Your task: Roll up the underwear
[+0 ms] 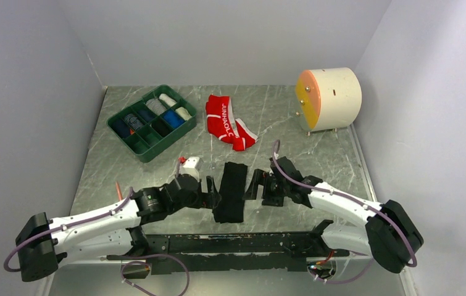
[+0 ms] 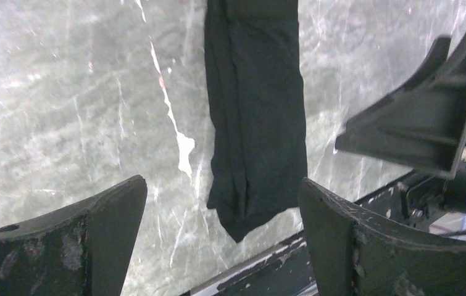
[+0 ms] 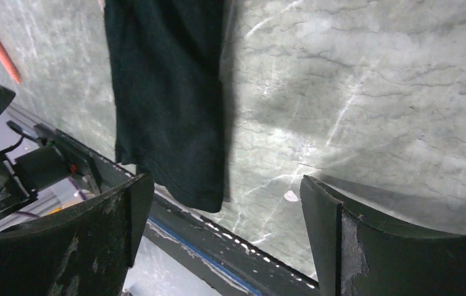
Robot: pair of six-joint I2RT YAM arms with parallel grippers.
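Observation:
The black underwear [image 1: 232, 188] lies flattened as a long narrow strip near the table's front, upright in the top view, with a fold along one side and uneven lower corners in the left wrist view [image 2: 267, 111]. My left gripper [image 1: 210, 192] stands open just left of it. My right gripper [image 1: 257, 185] stands open just right of it, with the strip's lower end showing between its fingers in the right wrist view [image 3: 174, 111]. Neither gripper holds anything.
A green compartment box [image 1: 147, 151] with rolled cloths stands back left. A red-and-white cloth [image 1: 221, 120] lies behind the underwear. A cream drum-shaped cabinet [image 1: 338, 98] stands back right. An orange stick [image 1: 119, 191] lies at left.

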